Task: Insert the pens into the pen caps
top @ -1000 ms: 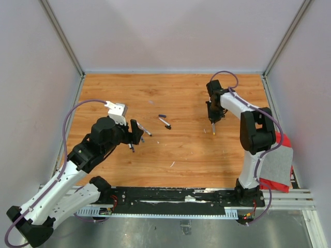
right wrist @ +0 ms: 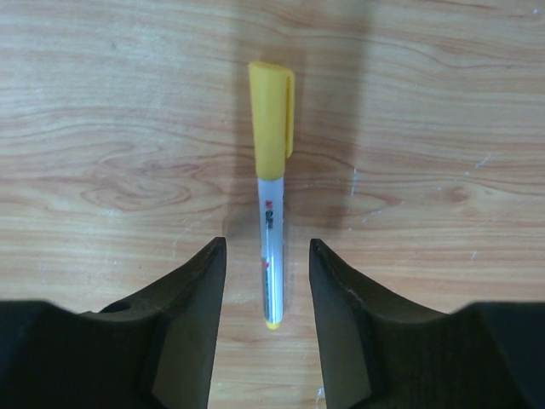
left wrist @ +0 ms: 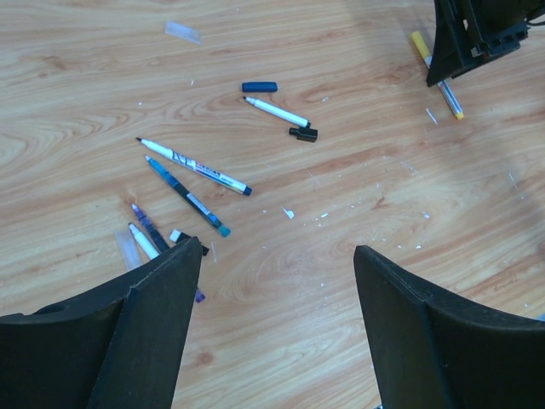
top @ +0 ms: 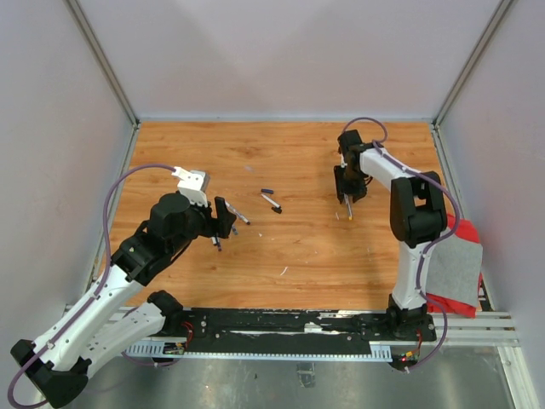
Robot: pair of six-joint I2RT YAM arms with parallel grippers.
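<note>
In the right wrist view a white pen wearing its yellow cap (right wrist: pixel 271 128) lies on the wood. My right gripper is open above it, one finger on either side and apart from the barrel. The left wrist view shows my left gripper open and empty. Beyond it lie an uncapped light-blue pen (left wrist: pixel 277 111), a navy cap (left wrist: pixel 260 87), a black cap (left wrist: pixel 303 135), a white-barrelled pen (left wrist: pixel 196 167) and a blue pen (left wrist: pixel 189 198). Nearest are a purple pen (left wrist: pixel 149 226), a white pen (left wrist: pixel 143 240) and another dark cap (left wrist: pixel 189 243), partly behind the left finger.
A clear strip (left wrist: pixel 182 32) lies flat at the far side, and small white scraps (left wrist: pixel 289 214) dot the wood. The front of the table (top: pixel 289 256) is bare. Red and grey cloth (top: pixel 456 268) sits off the right edge.
The left arm stayed still.
</note>
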